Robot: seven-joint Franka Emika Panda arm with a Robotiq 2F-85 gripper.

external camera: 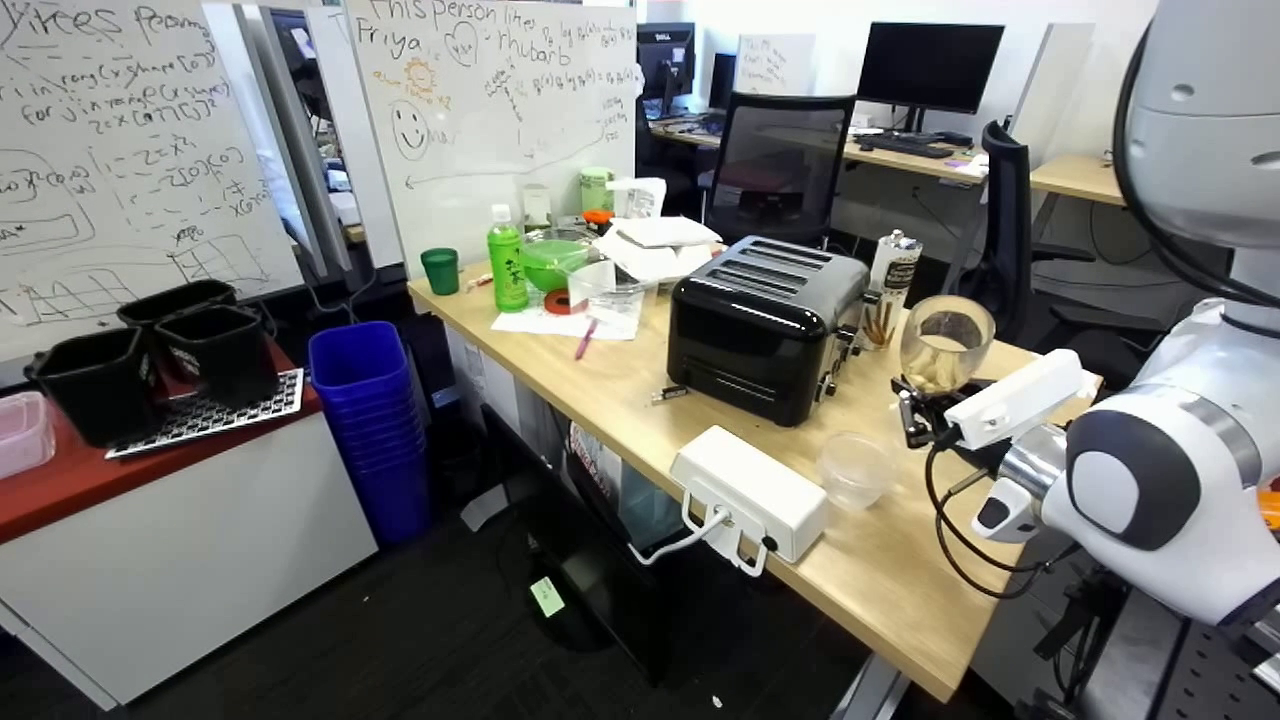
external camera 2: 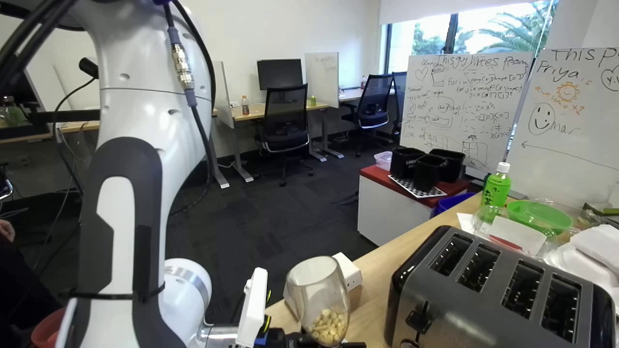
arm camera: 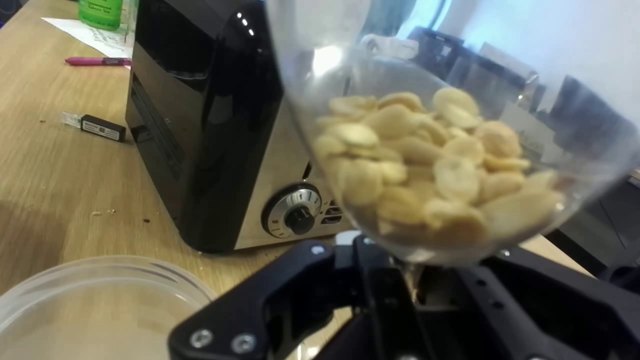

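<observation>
A clear stemmed glass [external camera: 948, 340] with pale nuts in its bowl is held by my gripper [external camera: 921, 414]. In the wrist view the black fingers [arm camera: 384, 300] close around the stem just under the bowl, and the nuts [arm camera: 426, 168] fill its lower part. Exterior view 2 also shows the glass [external camera 2: 317, 287], roughly upright, beside the toaster. On the table, a clear round bowl [external camera: 855, 470] sits to the left of the gripper in exterior view 1; the wrist view has its rim [arm camera: 108, 264] at lower left, and it looks empty. The glass's foot is hidden.
The black toaster [external camera: 768, 330] stands close behind the bowl. A white box-shaped device [external camera: 750, 492] sits on the table's front edge. A green bottle [external camera: 507, 264], papers and a pink pen [external camera: 585, 340] lie farther left. Bare tabletop [external camera: 912, 576] shows in front of the gripper.
</observation>
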